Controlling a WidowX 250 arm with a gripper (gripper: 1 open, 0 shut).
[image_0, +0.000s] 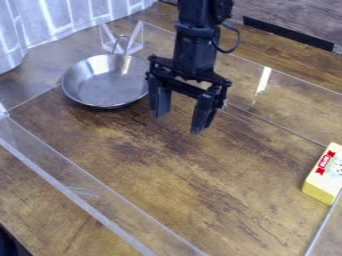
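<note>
My black gripper (181, 112) hangs over the middle of the wooden table, its two fingers spread wide apart with nothing between them. To its upper left lies a round silver bowl (94, 83), empty as far as shows. At the right edge lies a pale yellow box (323, 174) with a red label.
A clear-looking object (120, 40) stands behind the bowl. A white item (8, 50) is cut off at the top left. The front and middle of the table (174, 190) are bare.
</note>
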